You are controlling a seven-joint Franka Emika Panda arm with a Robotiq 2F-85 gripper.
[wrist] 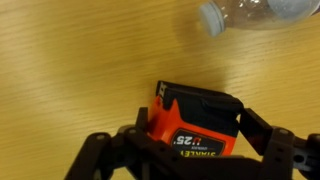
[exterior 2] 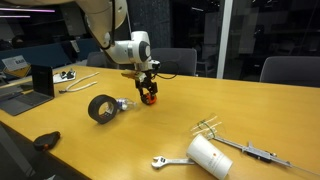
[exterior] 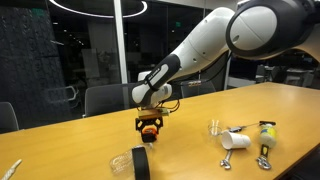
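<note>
An orange and black Stanley tape measure point(wrist: 192, 143) sits low between the fingers of my gripper in the wrist view. One dark finger point(wrist: 256, 130) is close by its right side, the other on its left. Whether both press on it cannot be made out. Exterior view 1 has the gripper point(exterior: 149, 123) pointing down over the tape measure point(exterior: 149, 133) near the tabletop. From the other side, the tape measure point(exterior 2: 149, 98) shows right under the gripper point(exterior 2: 142, 85). Contact between its base and the table is unclear.
A clear bottle point(wrist: 255, 14) lies close by, with a black-ended roll point(exterior 2: 102, 109) near it. A white cup point(exterior: 236, 140), wrenches point(exterior: 227, 159) and a yellow-green tool point(exterior: 268, 135) lie to the right. Behind the tape measure the table point(exterior: 70, 137) is bare.
</note>
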